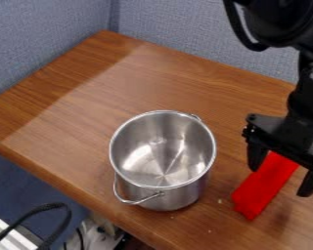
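Observation:
A red oblong block (pixel 261 190) lies slanted on the wooden table near the right. My black gripper (pixel 285 158) is over the block's far end with its fingers open, one on each side of it; whether they touch it I cannot tell. A steel pot (pixel 162 156) with a wire handle stands empty just left of the block.
The wooden table (pixel 107 88) is clear at the back and left. Blue-grey padded walls (pixel 42 34) border it behind. Black cables (pixel 42 220) lie off the table's edge at the bottom left.

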